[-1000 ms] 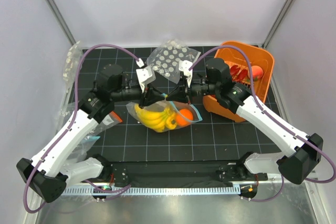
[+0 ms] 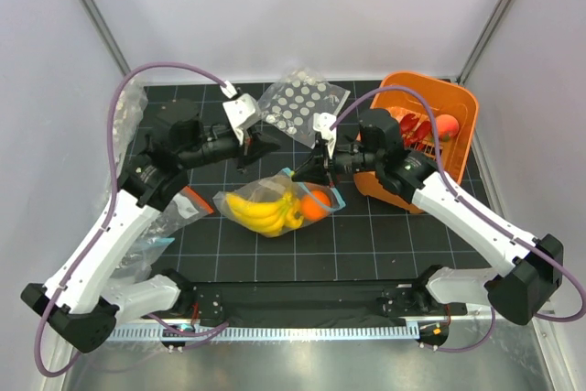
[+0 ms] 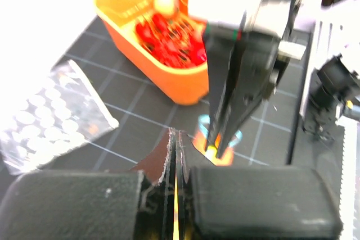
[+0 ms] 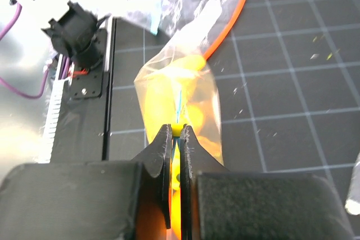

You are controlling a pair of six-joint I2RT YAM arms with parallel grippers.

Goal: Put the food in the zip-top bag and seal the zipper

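A clear zip bag (image 2: 235,200) holding bananas (image 2: 262,212) and an orange (image 2: 316,205) lies on the dark tiled mat at the centre. My right gripper (image 2: 298,174) is shut on the bag's zipper at its top edge; in the right wrist view a small yellow piece (image 4: 176,129) and blue strip show between its fingertips. My left gripper (image 2: 270,146) hangs above and left of the bag, shut with nothing visible between its fingers; in the left wrist view its tips (image 3: 175,134) point toward the right gripper.
An orange bin (image 2: 392,190) with red items and fruit stands at the right. A dotted bag (image 2: 298,103) lies at the back. More empty bags (image 2: 160,226) lie along the left side. The front mat is mostly clear.
My left gripper has moved up and back, away from the zipper and the right gripper. The bag has shifted slightly left and toward the front; my right gripper stays on the zipper.
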